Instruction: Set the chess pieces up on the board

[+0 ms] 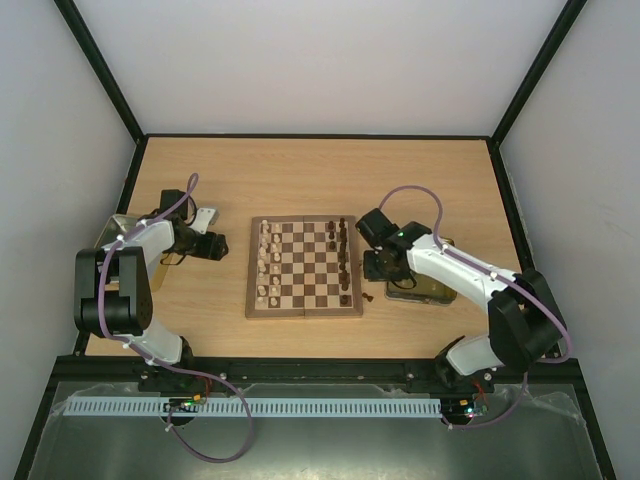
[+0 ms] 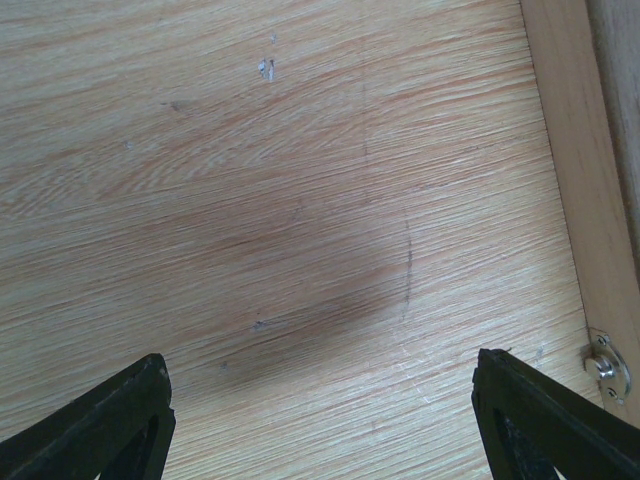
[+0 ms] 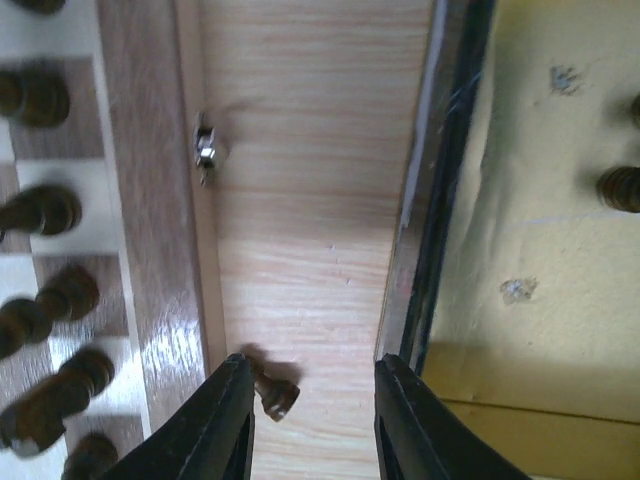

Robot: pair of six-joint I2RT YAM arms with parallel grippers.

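Observation:
The chessboard (image 1: 303, 313) holds white pieces along its left side and dark pieces along its right. A loose dark piece (image 3: 272, 390) lies on its side on the wood between board and right tray, just beyond the open fingertips of my right gripper. My left gripper is apart over bare wood left of the board, nothing between its fingers.
The right tray (image 1: 420, 297) holds more dark pieces (image 3: 620, 188). A left tray (image 1: 157, 278) sits partly under the left arm. The back of the table (image 1: 310, 170) is clear.

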